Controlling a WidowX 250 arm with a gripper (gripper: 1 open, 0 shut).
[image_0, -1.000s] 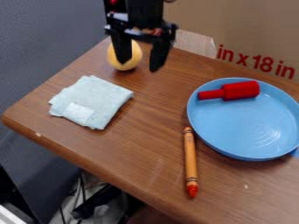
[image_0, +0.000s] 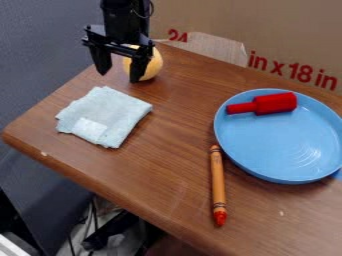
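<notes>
My black gripper (image_0: 118, 63) is at the top left, its fingers pointing down at the left side of a yellow rounded object (image_0: 148, 63) that it partly hides; I cannot tell whether it grips anything. A folded pale cloth (image_0: 106, 115) lies on the wooden table (image_0: 160, 190). A red cylindrical object (image_0: 275, 103) rests on the blue plate (image_0: 277, 150) at the right. An orange crayon-shaped object (image_0: 218, 185) lies left of the plate.
A cardboard wall (image_0: 267, 35) with red printing stands behind the table. The table's left edge drops to a dark floor area. The middle of the table is clear.
Over the last second my gripper has moved left. The objects on the table look unmoved.
</notes>
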